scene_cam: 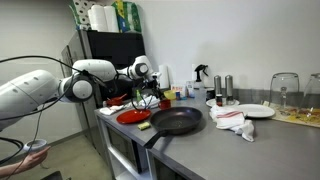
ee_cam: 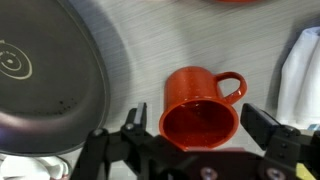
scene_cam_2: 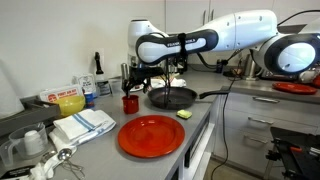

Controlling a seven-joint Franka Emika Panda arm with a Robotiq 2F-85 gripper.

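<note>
A red mug (ee_cam: 197, 110) stands upright on the grey counter, its mouth facing the wrist camera and its handle toward the upper right. My gripper is open above it, one finger to each side of the mug, with nothing visibly held. In exterior view 2 the gripper (scene_cam_2: 140, 89) points down over the mug (scene_cam_2: 131, 104). From exterior view 1 the gripper's fingertips are small and hard to separate from the mug (scene_cam: 165, 103).
A dark frying pan (scene_cam_2: 172, 97) sits close beside the mug. A red plate (scene_cam_2: 150, 137), a green-yellow sponge (scene_cam_2: 184, 113) and a folded towel (scene_cam_2: 83, 124) lie nearby. Plates and glass jars stand to the right in exterior view 1, past a crumpled cloth (scene_cam: 231, 119).
</note>
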